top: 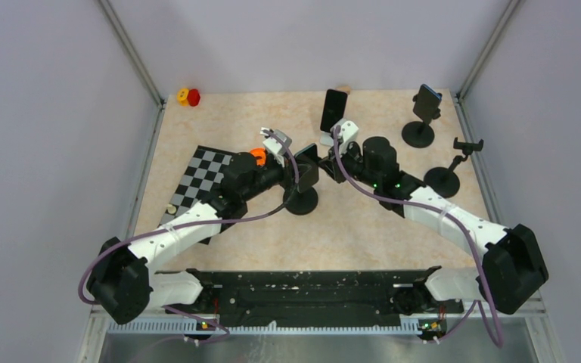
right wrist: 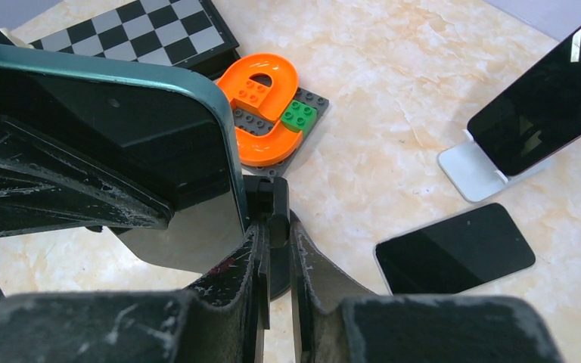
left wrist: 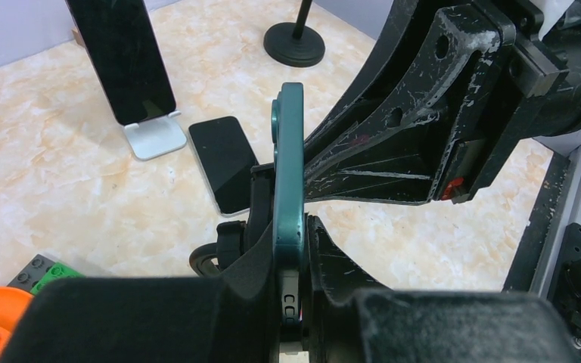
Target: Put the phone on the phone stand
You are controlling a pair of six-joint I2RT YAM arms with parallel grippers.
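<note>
A dark phone with a teal edge (left wrist: 289, 166) stands upright at a black round-based stand (top: 301, 201) in the table's middle. My left gripper is shut on it; in the right wrist view that gripper's body covers part of the phone's face (right wrist: 181, 234). My right gripper is at the stand's dark clamp beside the phone's edge, its fingers slightly apart; whether anything is held between them is hard to tell.
Behind are a phone on a white stand (top: 333, 107) and a flat phone (right wrist: 454, 249). Two black stands (top: 417, 134) are at the right; a checkerboard (top: 197, 174) and orange brick piece (right wrist: 261, 147) lie left. The front middle is clear.
</note>
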